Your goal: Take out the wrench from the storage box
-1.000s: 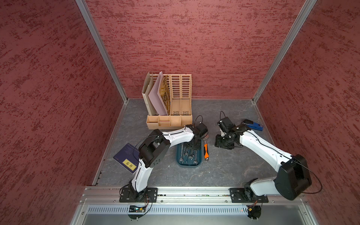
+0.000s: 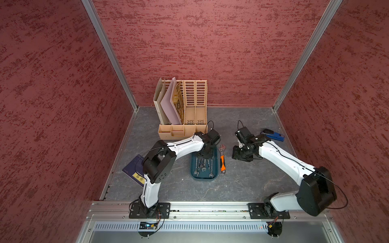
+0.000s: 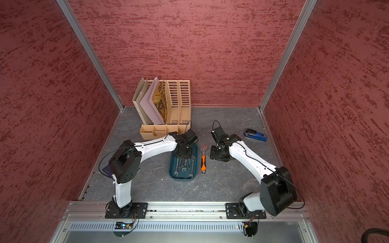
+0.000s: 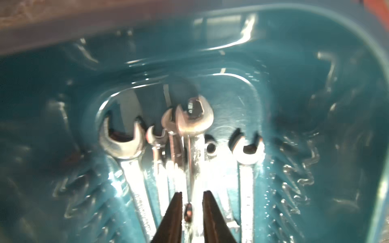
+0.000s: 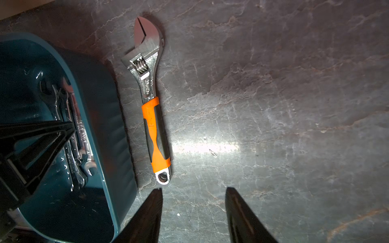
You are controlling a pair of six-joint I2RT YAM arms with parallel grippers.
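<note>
The dark teal storage box holds several silver wrenches. In the left wrist view, a wrench lies uppermost near the middle, its open-ended head overlapping a smaller one. My left gripper is inside the box outline, its fingertips part way apart. That wrench's shaft runs in the gap between them; whether the fingers touch it cannot be told. To the right of the box, an orange-handled adjustable wrench rests on the table. My right gripper hangs open beyond it, with nothing between its fingers.
A wooden organizer with folders stands behind the box. A blue stapler-like object sits at the back right, and a dark blue book lies at the left. Front right table space is bare.
My left arm has shifted slightly left and back over the box. Some wrenches inside look slightly rearranged. The right arm stays where it was.
</note>
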